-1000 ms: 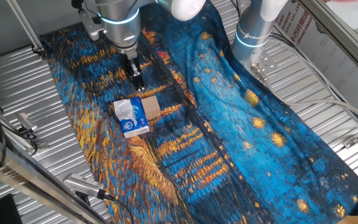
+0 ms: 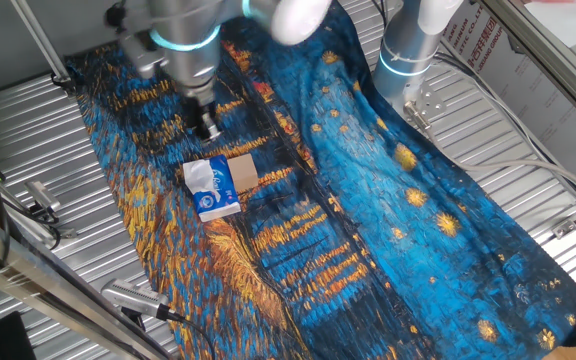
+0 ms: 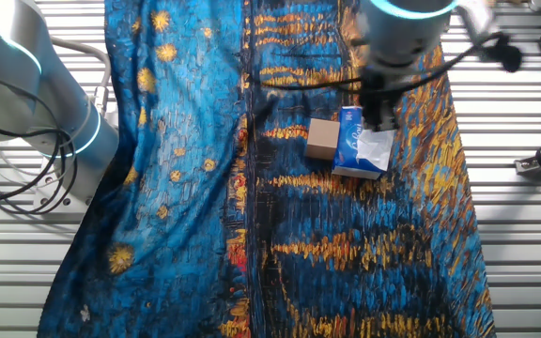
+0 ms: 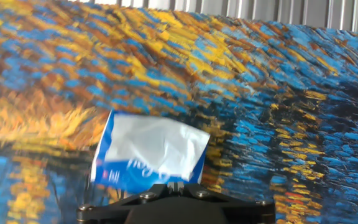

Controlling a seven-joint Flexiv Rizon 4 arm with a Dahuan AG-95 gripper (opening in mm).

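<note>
A blue and white packet (image 2: 212, 189) lies flat on the patterned cloth, its side against a small brown box (image 2: 242, 172). My gripper (image 2: 211, 134) hangs above the cloth, just behind the packet in exterior view 1. In exterior view 2 the gripper (image 3: 378, 120) overlaps part of the packet (image 3: 357, 150), with the box (image 3: 322, 138) in plain sight beside it. The wrist view has the packet (image 4: 148, 149) just beyond my gripper; the fingertips appear together, with nothing visible held between them. The box is out of sight there.
The painted cloth (image 2: 338, 225) covers most of the slatted metal table (image 2: 53, 160), with wide clear areas. My own arm's column (image 2: 408, 60) stands at the cloth's far edge. A metal frame and a corded device (image 2: 136, 298) lie along the near left.
In exterior view 1 my gripper has shifted left, and the arm's wrist has turned and tilted. The packet and the box have stayed in place.
</note>
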